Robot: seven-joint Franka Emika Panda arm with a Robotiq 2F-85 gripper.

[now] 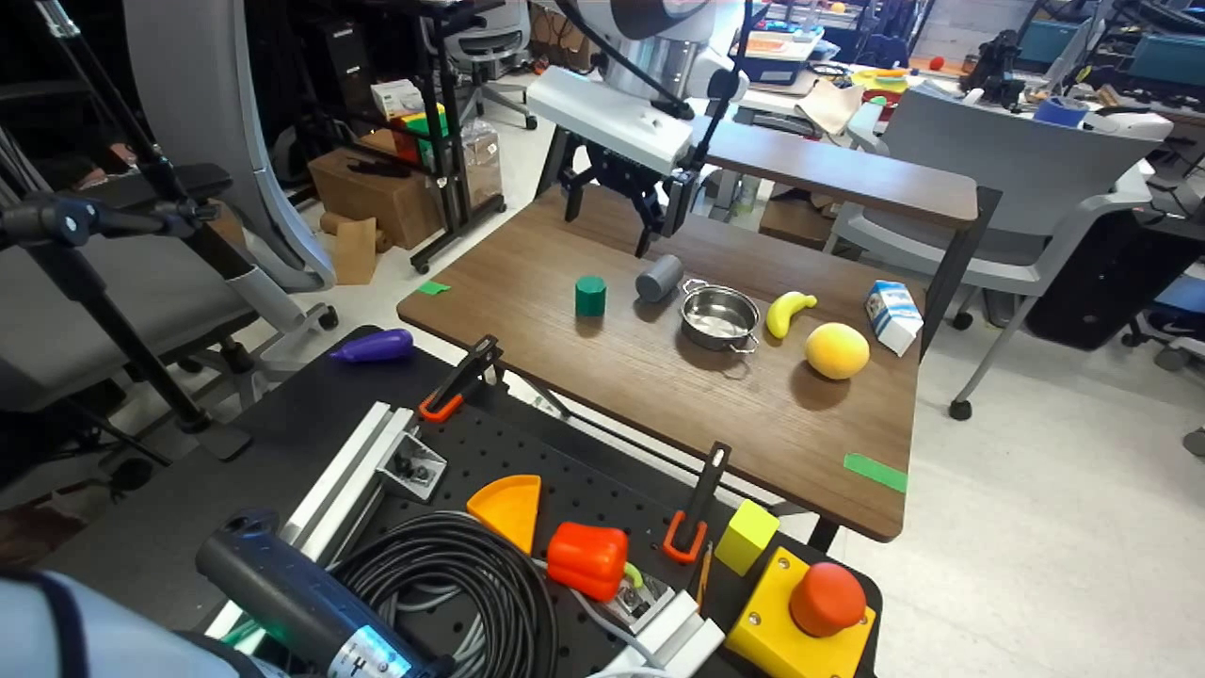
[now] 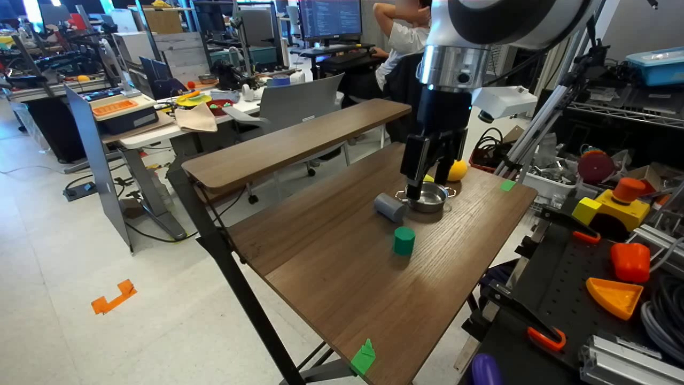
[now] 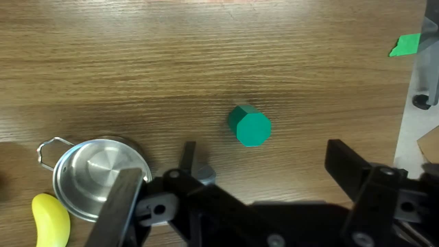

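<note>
Above the back part of the wooden table (image 1: pixel 542 294), my gripper (image 1: pixel 610 232) hangs with its fingers spread wide and nothing between them. In the wrist view one finger (image 3: pixel 119 206) overlaps the pot's edge. A green block (image 3: pixel 253 129) stands upright on the table, ahead of the gap between the fingers. The grey cylinder (image 1: pixel 660 278) lies on its side beside the steel pot (image 1: pixel 719 317); in the wrist view a finger mostly hides it. The pot is empty. A yellow banana (image 1: pixel 788 313) lies just past the pot.
A yellow-orange ball (image 1: pixel 837 350) and a blue-white carton (image 1: pixel 893 316) sit at the table's far end. Behind the table runs a raised shelf (image 1: pixel 836 169). Clear tabletop surrounds the green block (image 2: pixel 404 240).
</note>
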